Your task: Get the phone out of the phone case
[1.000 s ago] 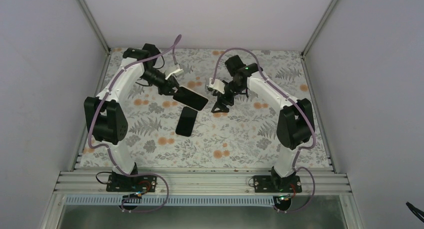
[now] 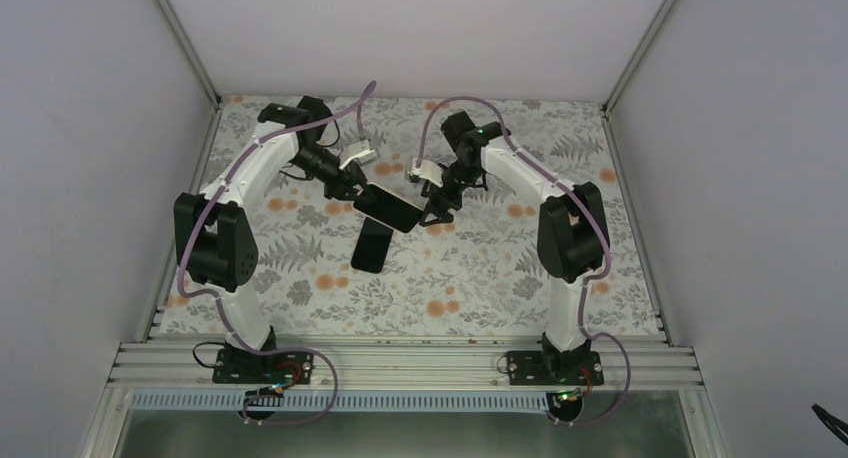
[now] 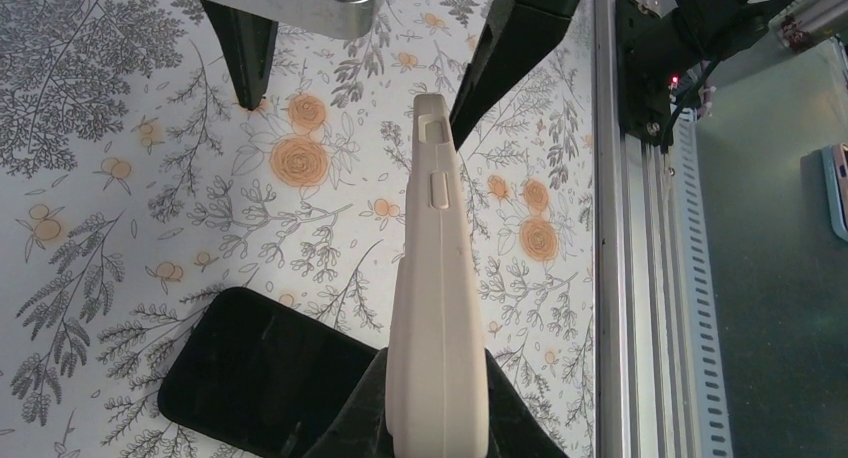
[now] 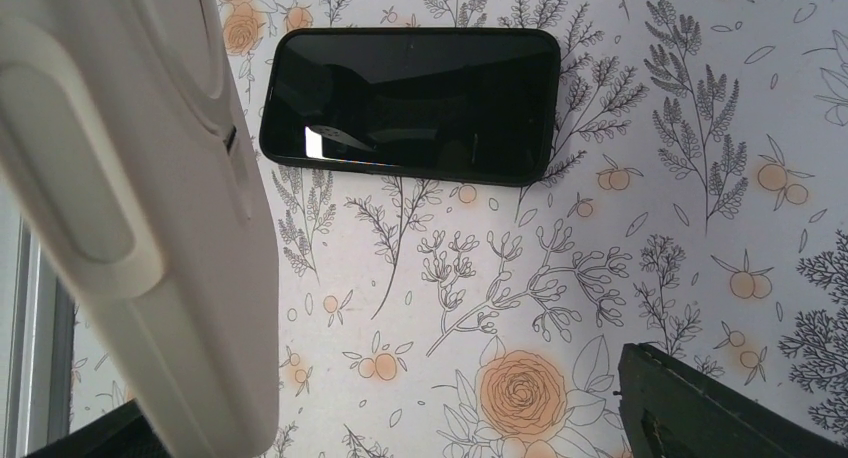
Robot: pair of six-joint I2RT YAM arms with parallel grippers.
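Note:
My left gripper (image 2: pixel 357 190) is shut on one end of a phone case (image 3: pixel 440 278) that is cream-pink outside. The black screen of the phone (image 2: pixel 388 208) inside it faces up in the top view, tilted and held above the table. In the left wrist view the case is seen edge-on, with cut-outs along its side. At the case's free end, my right gripper (image 2: pixel 430 214) stands open. One of its fingers (image 3: pixel 515 53) shows just behind the case tip. In the right wrist view the case fills the left side, close to one finger; contact cannot be made out.
A second black phone (image 4: pixel 410 103) lies flat on the flower-patterned table (image 2: pixel 480 288), below the held one. The table's right side and front are clear. A metal rail (image 2: pixel 430 346) runs along the front edge.
The left gripper has carried the cased phone slightly right and toward the front. My right gripper has shifted a little left, closing the gap to the case's free end. The second phone stays put.

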